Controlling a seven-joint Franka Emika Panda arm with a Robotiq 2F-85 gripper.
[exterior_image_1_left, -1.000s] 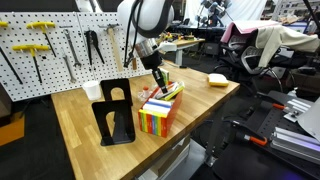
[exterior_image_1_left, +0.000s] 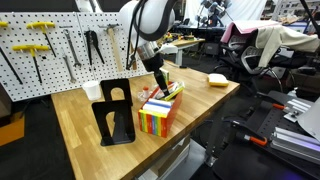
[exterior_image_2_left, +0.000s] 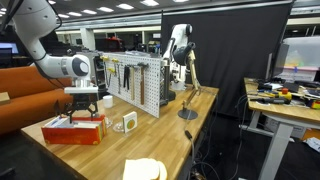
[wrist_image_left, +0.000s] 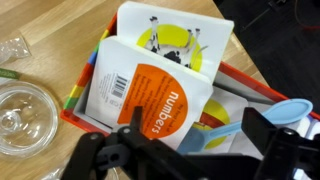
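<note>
My gripper is open above a red box (exterior_image_1_left: 170, 119) with a colourful striped end, its two dark fingers apart. In the wrist view an orange-and-white card pack marked "numbers" (wrist_image_left: 165, 90) lies tilted in the box. A light-blue spoon (wrist_image_left: 222, 132) passes between the fingers in that view; I cannot tell whether anything touches it. Behind the pack is a white card with a yellow oval (wrist_image_left: 178, 40). From the other side, exterior view 2 also shows the gripper (exterior_image_2_left: 82, 106) over the red box (exterior_image_2_left: 62, 134).
Clear round dishes (wrist_image_left: 26, 115) stand beside the box. A black stand (exterior_image_1_left: 113, 113) is near it on the wooden table, with a white cup (exterior_image_1_left: 92, 90) behind. Pegboard (exterior_image_1_left: 55, 50) with tools lines the back. Tabletop (exterior_image_1_left: 205, 97) stretches to the right, with a yellow-and-white sponge on it.
</note>
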